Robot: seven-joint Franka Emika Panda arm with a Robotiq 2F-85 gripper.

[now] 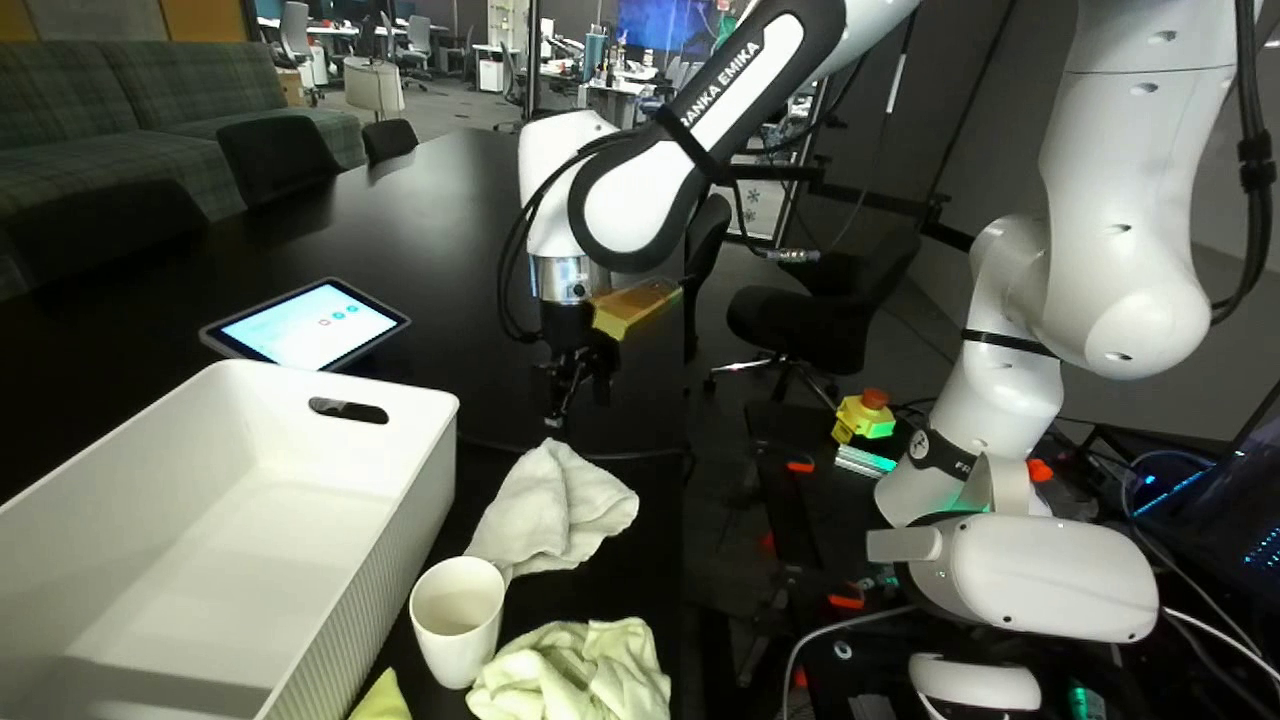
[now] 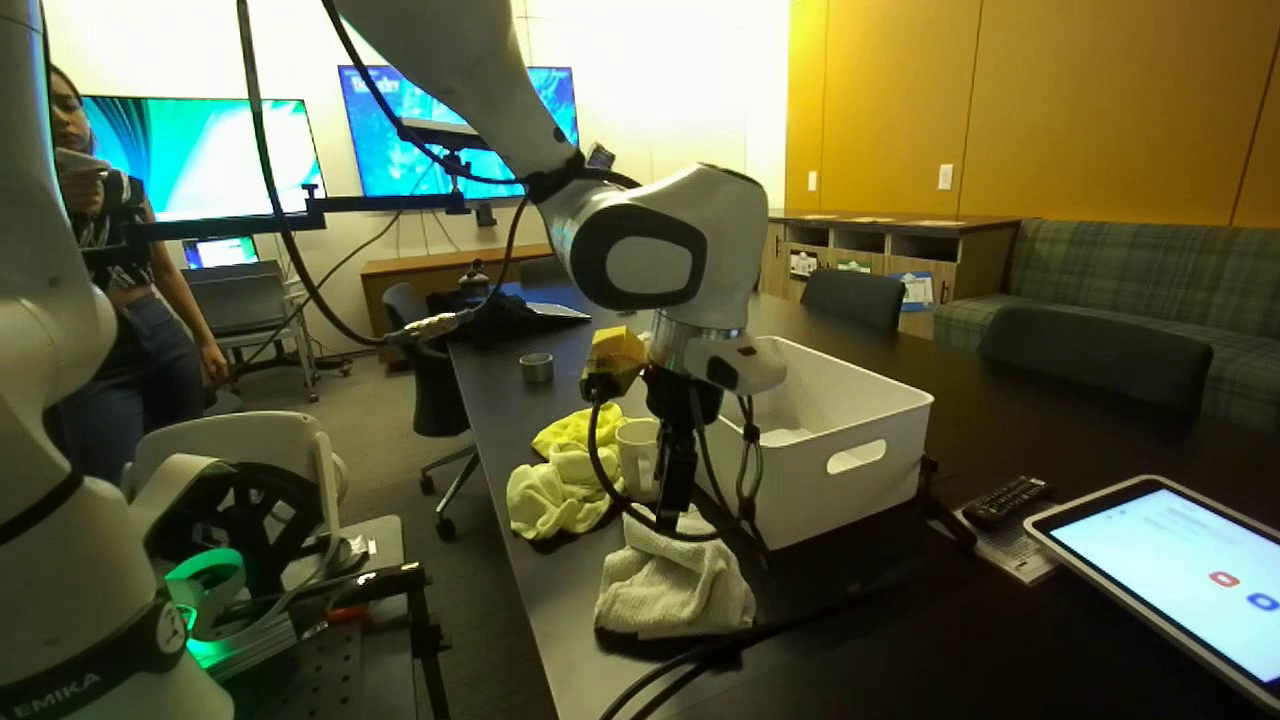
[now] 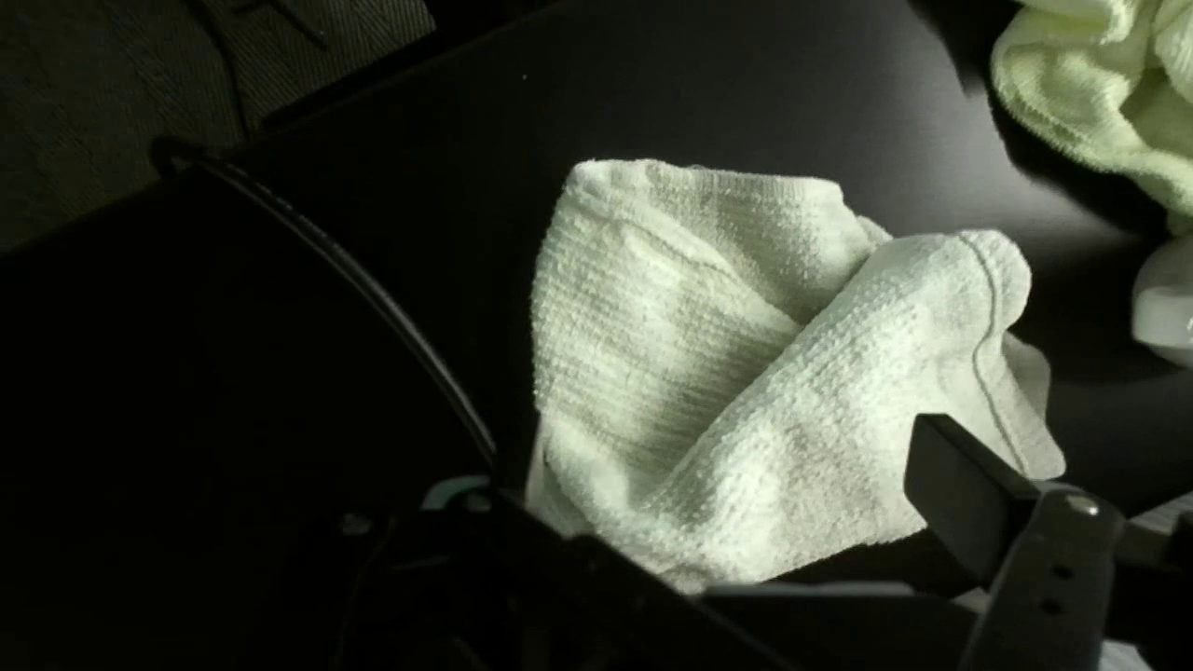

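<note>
A crumpled white cloth [image 1: 558, 510] lies on the black table beside a white cup [image 1: 456, 620]. From above, in the wrist view, the folded cloth [image 3: 716, 358] fills the middle. My gripper [image 1: 576, 402] hangs above the far end of this cloth, apart from it. Its fingers stand open, one dark finger [image 3: 973, 492] showing at the lower right of the wrist view, and nothing is held. In the second exterior view the arm partly covers the cup [image 2: 639, 456], while the cloth [image 2: 674, 582] rests below the gripper.
A large white bin [image 1: 414, 462] stands empty beside the cloth and cup. Pale yellow-green cloths [image 1: 576, 672] lie near the cup. A tablet [image 1: 310, 324] is behind the bin. A black cable [image 3: 369, 285] crosses the table close to the white cloth.
</note>
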